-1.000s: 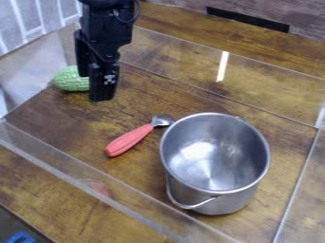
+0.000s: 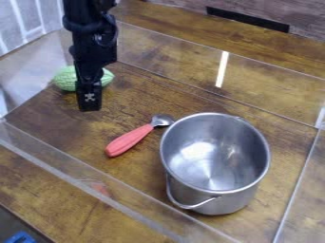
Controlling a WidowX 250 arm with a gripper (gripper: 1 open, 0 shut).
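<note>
The black gripper [image 2: 89,99] hangs open at the upper left, just in front of a pale green, textured vegetable [image 2: 66,78] that lies on the wooden table and is partly hidden by it. A spoon-like utensil with a pink-red handle [image 2: 129,139] and a metal head lies in the middle, apart from the gripper. A steel pot [image 2: 214,161] with a wire handle stands at the lower right.
A clear panel or edge crosses the lower left of the table. The back and right of the table are mostly bare. A small blue object [image 2: 15,235] sits in the bottom-left corner.
The gripper has moved left and a little lower in the view, toward the green vegetable. The pot and the utensil have stayed where they were.
</note>
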